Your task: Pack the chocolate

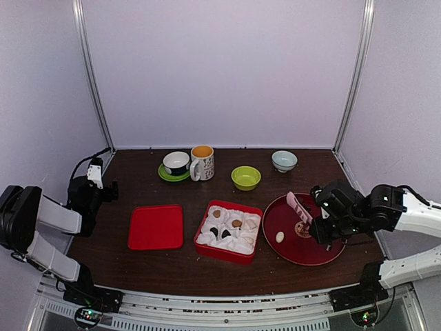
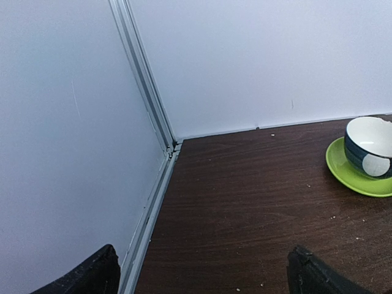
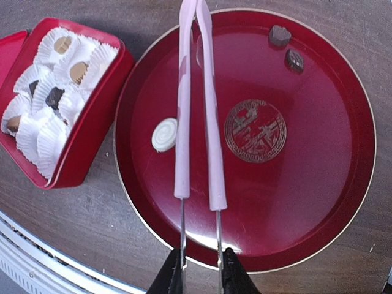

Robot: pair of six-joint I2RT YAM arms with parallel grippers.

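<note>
My right gripper is shut on pink-tipped tongs (image 3: 214, 159), held over the round red tray (image 3: 318, 159). On that tray lie a white chocolate (image 3: 164, 135) left of the tongs and dark chocolates (image 3: 280, 35) toward the back. The red box (image 1: 225, 252) left of the tray holds white paper cups, some with brown or dark chocolates (image 3: 78, 71). A flat red lid (image 1: 155, 227) lies left of the box. My left gripper is open and empty at the table's left side.
A bowl on a green saucer (image 1: 171, 177), a mug (image 1: 202, 165), a green bowl (image 1: 246, 178) and a pale bowl (image 1: 284, 161) stand along the back. The table near the back left corner is clear.
</note>
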